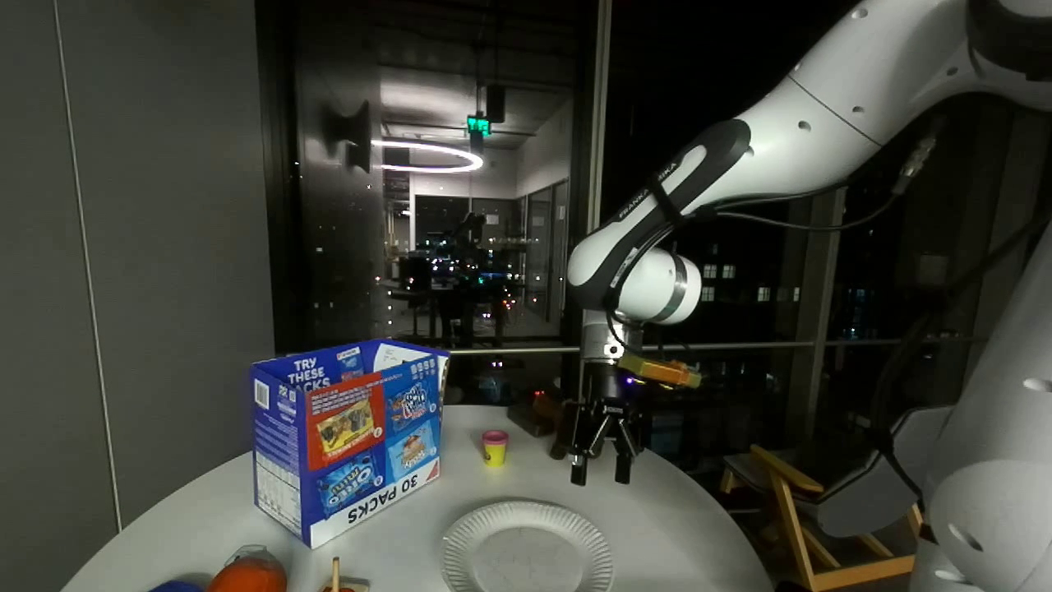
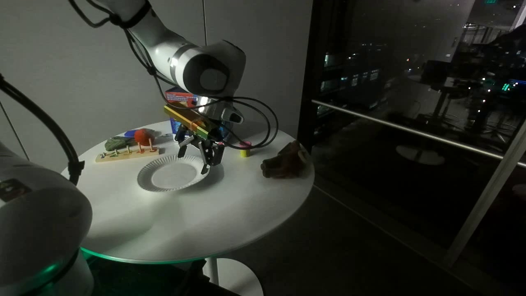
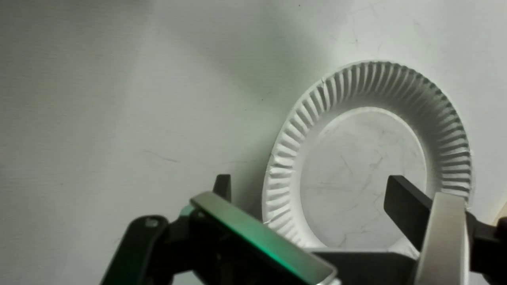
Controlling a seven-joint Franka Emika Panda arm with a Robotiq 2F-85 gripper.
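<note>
Above the table's right side, beyond the paper plate's edge, hangs my gripper, its fingers apart and nothing between them. A white paper plate with a fluted rim lies flat and empty on the table. In the wrist view the plate fills the centre right, with one black finger in front of it and the other to its left. Exterior view 2 shows the gripper near the plate's rim, apart from the table. A small yellow tub with a pink lid stands upright behind the plate.
A tall blue snack box stands on the left. A brown plush-like object lies near the table edge. A wooden peg board, an orange round object and a green item sit beyond the plate. Clear table surrounds the plate's near side.
</note>
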